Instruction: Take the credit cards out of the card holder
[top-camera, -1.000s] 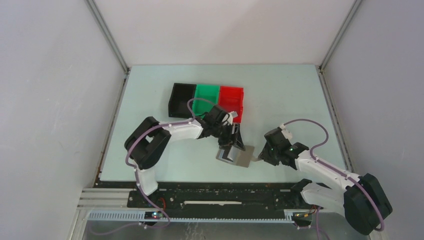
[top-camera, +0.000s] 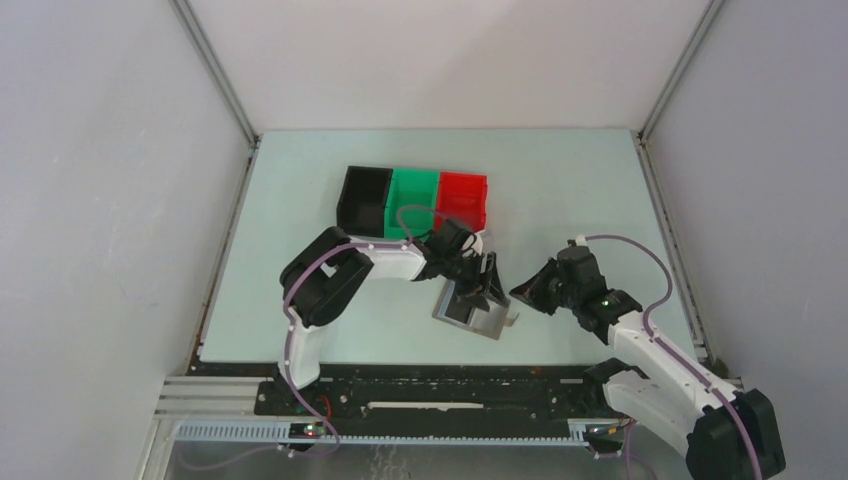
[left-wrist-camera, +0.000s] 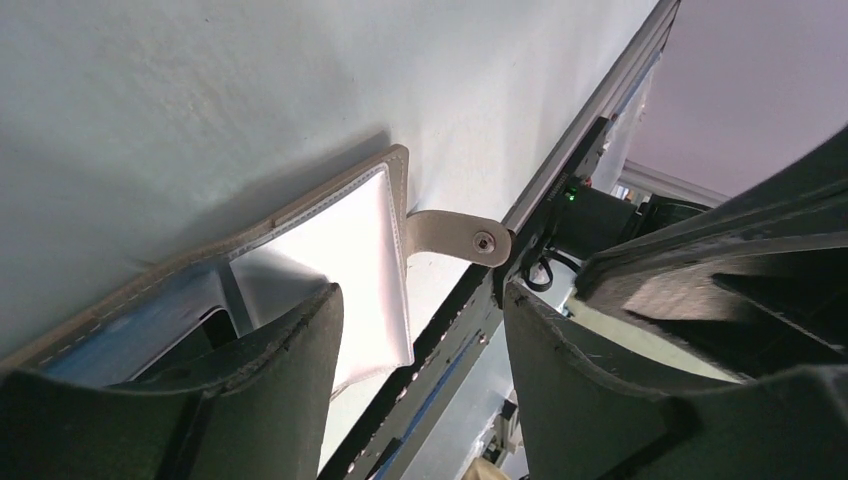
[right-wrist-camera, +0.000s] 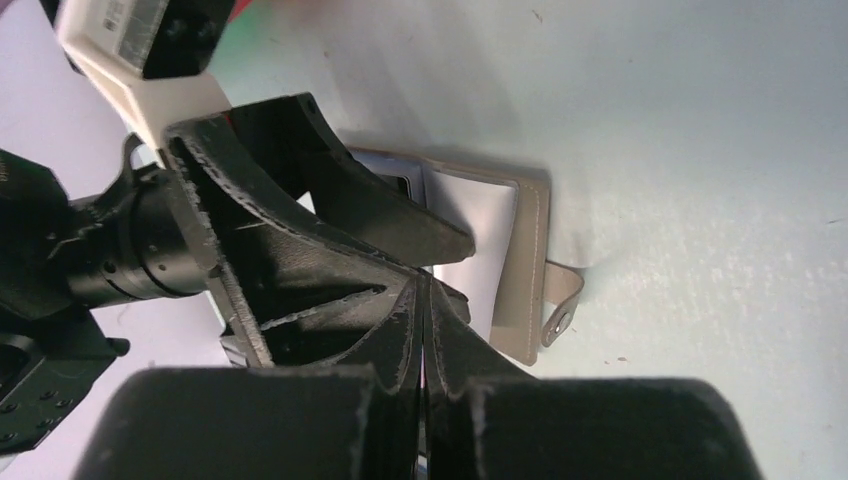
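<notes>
The card holder (top-camera: 450, 318) lies open on the table under my left gripper (top-camera: 480, 290): a taupe cover with a snap strap (left-wrist-camera: 455, 235) on the right and a white inner flap (left-wrist-camera: 350, 290). A blue-edged sleeve with something dark in it shows at its left. My left gripper stands open over the flap, nothing visibly gripped; its fingers cover part of the holder in the right wrist view. My right gripper (top-camera: 520, 295) is shut, just right of the holder, with nothing seen between its fingertips.
A three-part bin, black (top-camera: 362, 195), green (top-camera: 410, 185) and red (top-camera: 462, 190), stands behind the holder. The table (top-camera: 580, 170) is clear at back right and left. The front edge lies just below the holder.
My left gripper has moved right over the holder. My right gripper has moved away from the strap. The white flap now lies toward the holder's right.
</notes>
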